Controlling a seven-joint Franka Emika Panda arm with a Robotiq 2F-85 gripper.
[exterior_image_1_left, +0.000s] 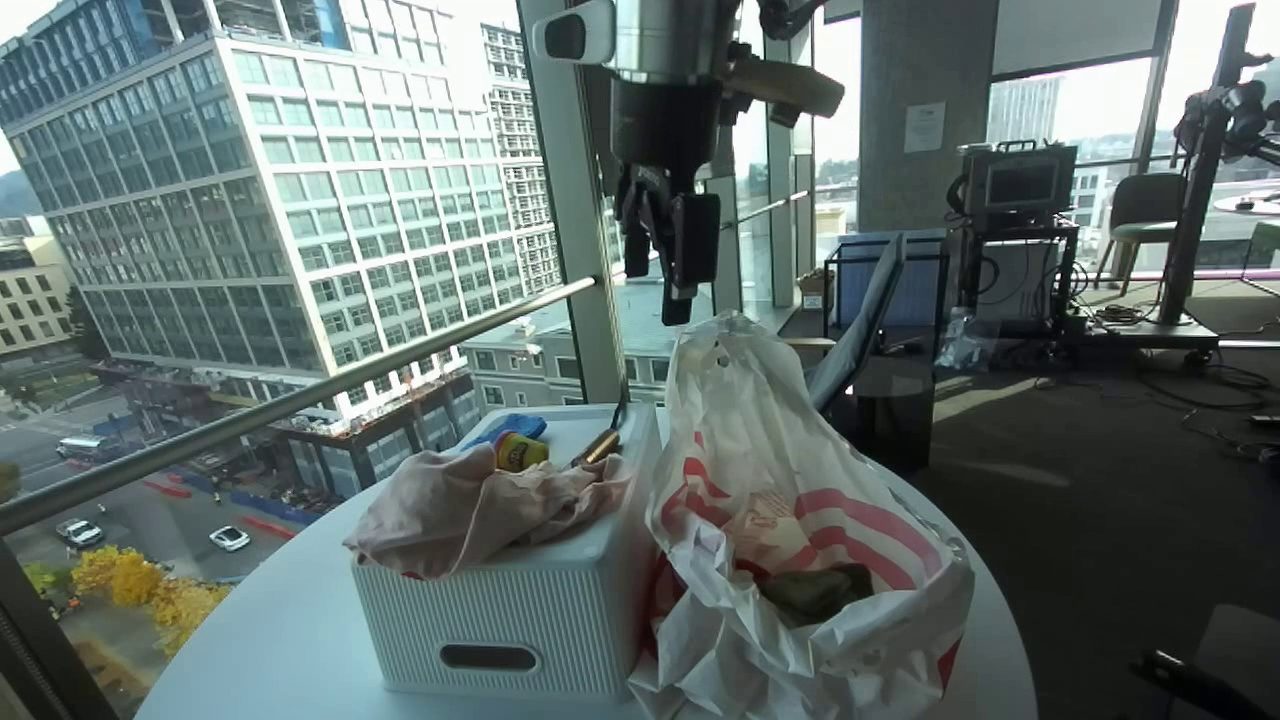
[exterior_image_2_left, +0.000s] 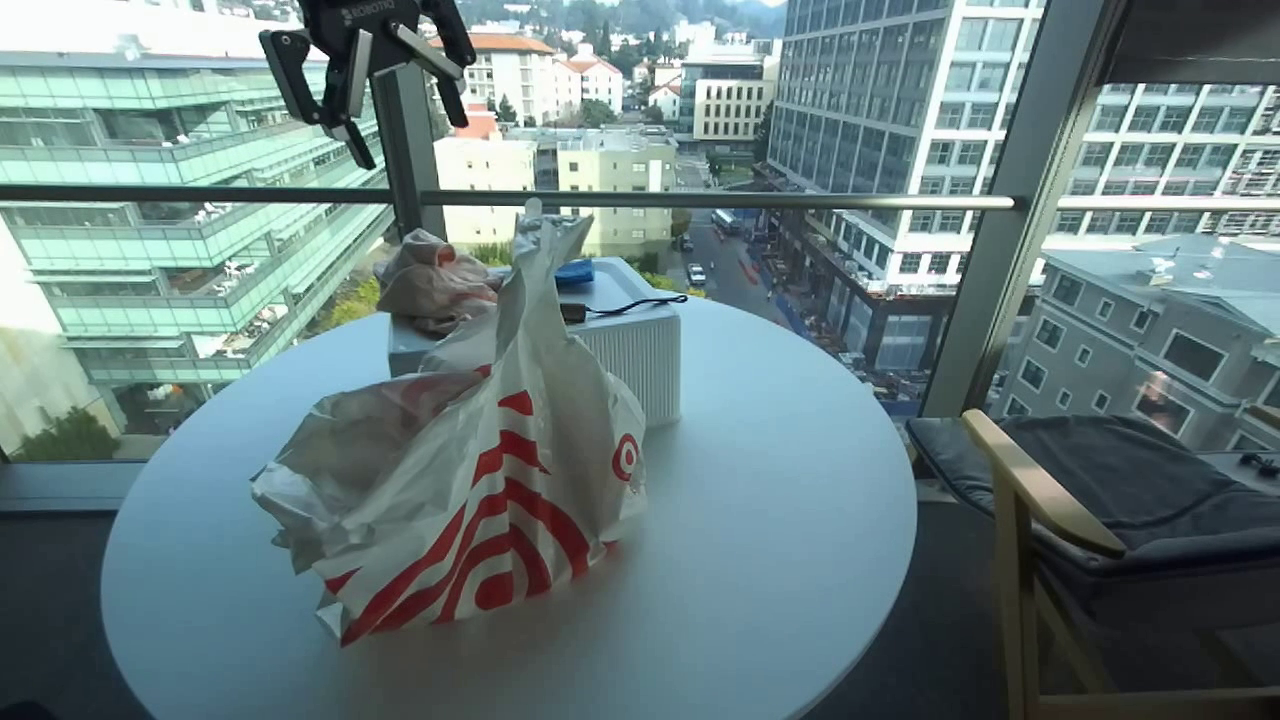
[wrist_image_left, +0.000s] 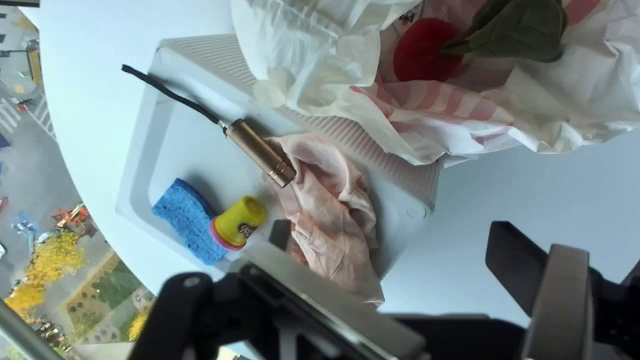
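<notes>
My gripper hangs high above the table, open and empty, its fingers spread wide in the wrist view. Beneath and beside it stands a white plastic bag with red stripes, its mouth open. Inside the bag a red round item with dark green leaf-like cloth shows in the wrist view. Left of the bag in exterior view 1 is a white ribbed box. On its top lie a pink cloth, a copper-coloured cylinder with a black strap, a yellow Play-Doh tub and a blue sponge.
Box and bag share a round white table, bare on its right side in exterior view 2. A window rail runs behind it. A wooden-armed chair stands to the right.
</notes>
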